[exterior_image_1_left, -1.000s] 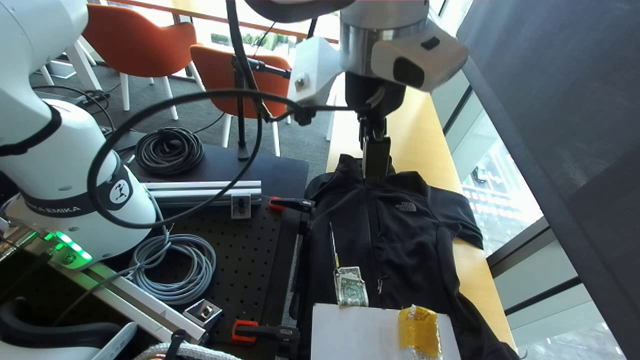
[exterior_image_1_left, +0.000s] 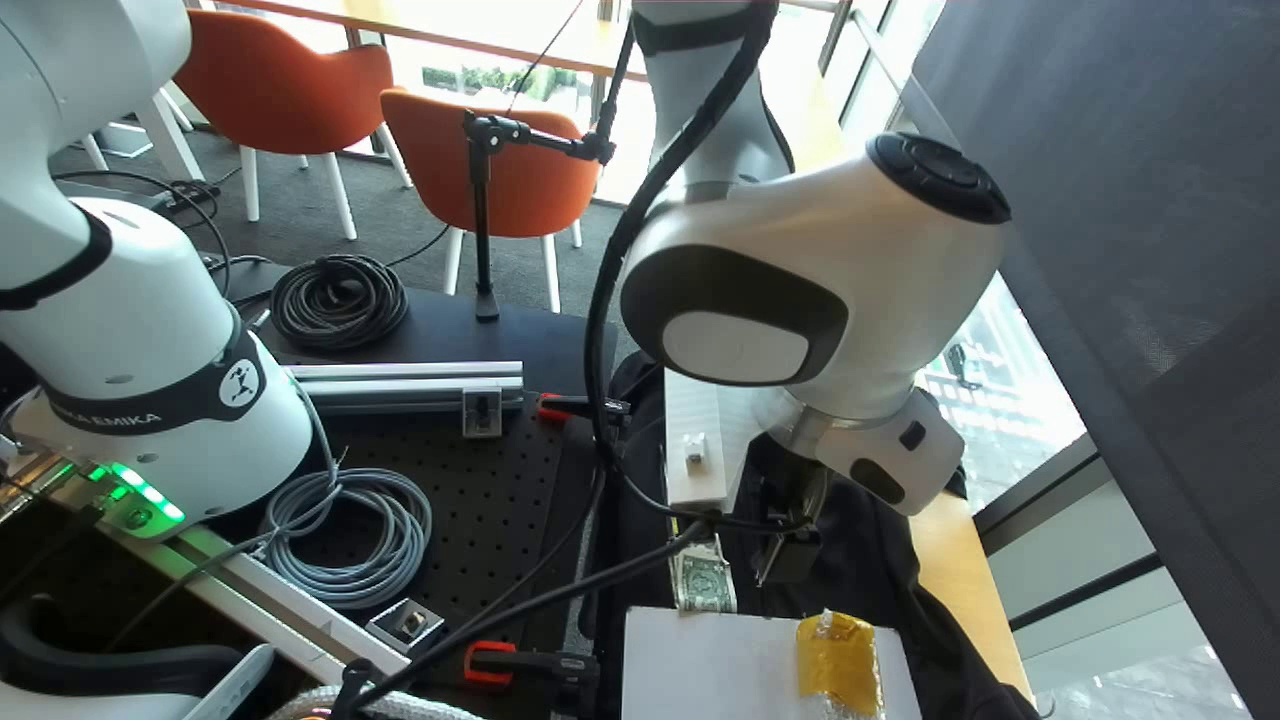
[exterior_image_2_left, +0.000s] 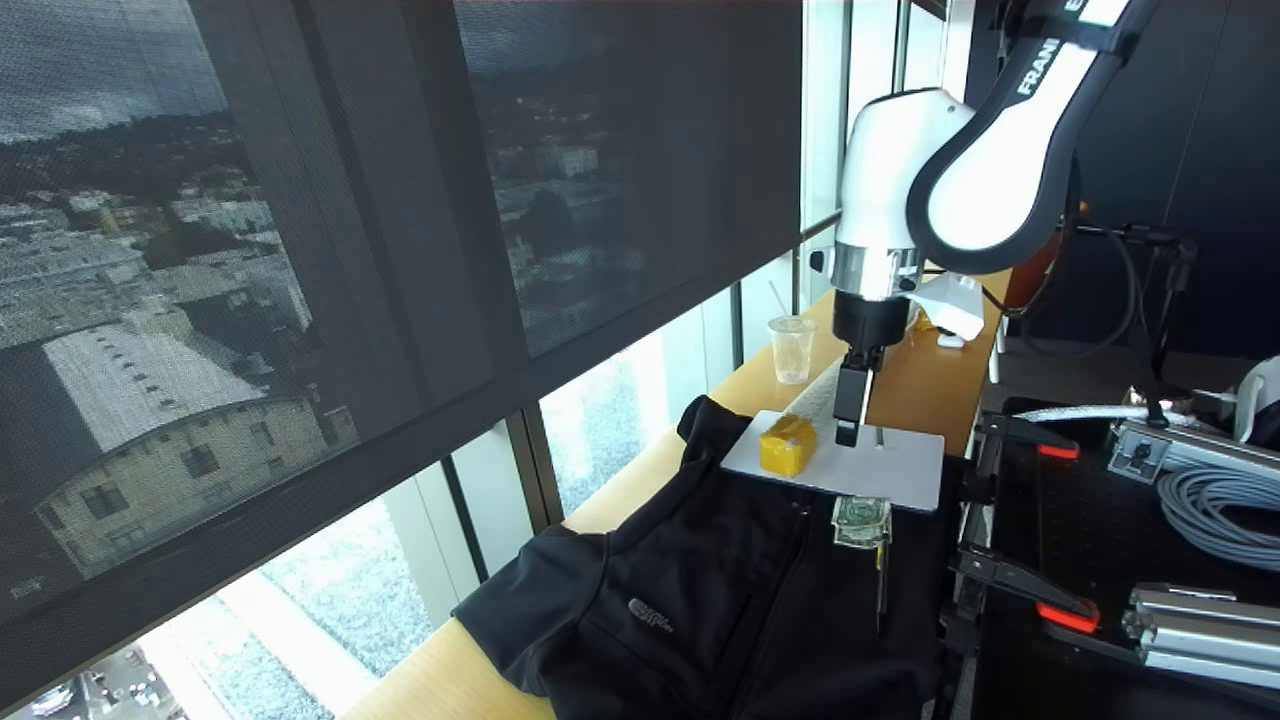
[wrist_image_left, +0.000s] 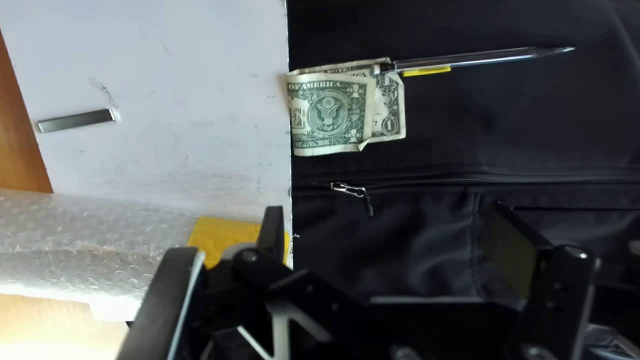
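Note:
My gripper is open and empty, its two fingers spread wide over the black jacket (wrist_image_left: 540, 132) beside the white board's edge. Folded dollar bills (wrist_image_left: 330, 111) lie on the jacket against that edge. A clear pen with a yellow strip (wrist_image_left: 480, 59) rests with one end on the bills. On the white board (wrist_image_left: 198, 126) sits a yellow-wrapped block (exterior_image_2_left: 788, 445), partly hidden behind a finger in the wrist view. From the second exterior view, the gripper (exterior_image_2_left: 854, 408) hangs above this area, pointing down.
Bubble wrap (wrist_image_left: 84, 240) lies along the board's side. A metal strip (wrist_image_left: 77, 120) is on the board. Behind it stands a clear plastic cup (exterior_image_2_left: 792, 348). Red-tipped clamps (exterior_image_2_left: 1065, 617) line the table edge. My arm's cable (exterior_image_1_left: 600, 576) hangs low across the first exterior view.
The arm has swung toward the board and come lower, from above the jacket's collar end to near the bills. The bills, block and board have not moved.

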